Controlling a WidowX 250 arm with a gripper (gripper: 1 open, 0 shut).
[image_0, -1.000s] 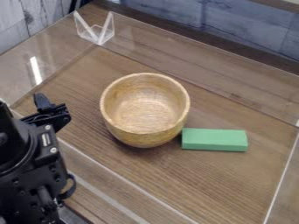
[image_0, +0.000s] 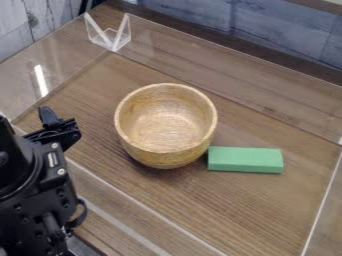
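Observation:
A light wooden bowl (image_0: 166, 125) rests on the wooden table (image_0: 227, 215) near the middle of the view. Right of it, close to its lower side, lies a green rectangular block (image_0: 245, 159). My black arm and gripper (image_0: 48, 130) fill the lower left, left of the bowl and apart from it. The fingertips are small and dark, and I cannot tell whether they are open or shut or whether anything is between them.
A clear plastic piece (image_0: 110, 35) stands at the back left. A wall runs along the back. The table's right and front areas are clear.

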